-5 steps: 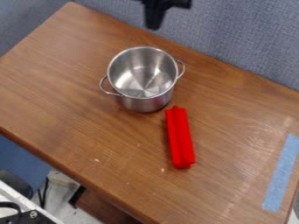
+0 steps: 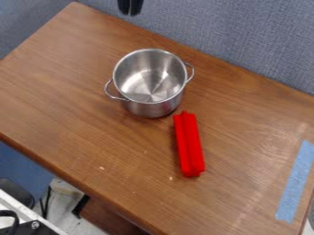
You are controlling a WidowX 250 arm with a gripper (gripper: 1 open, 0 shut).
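Note:
A steel pot [image 2: 149, 83] with two side handles stands upright on the wooden table [image 2: 73, 92], near its middle. A long red block [image 2: 189, 144] lies just to the lower right of the pot. The dark tip of my gripper [image 2: 130, 5] shows at the top edge, above and behind the pot; whether it is open or shut is hard to make out.
A light blue strip [image 2: 293, 182] lies at the table's right side. A grey fabric panel [image 2: 233, 32] runs along the back. The left part and lower middle of the table are clear. Cables and fittings show below the table at the lower left.
A second ago my gripper showed at the top right of the pot; now it shows farther left at the top edge. The pot and block have not moved.

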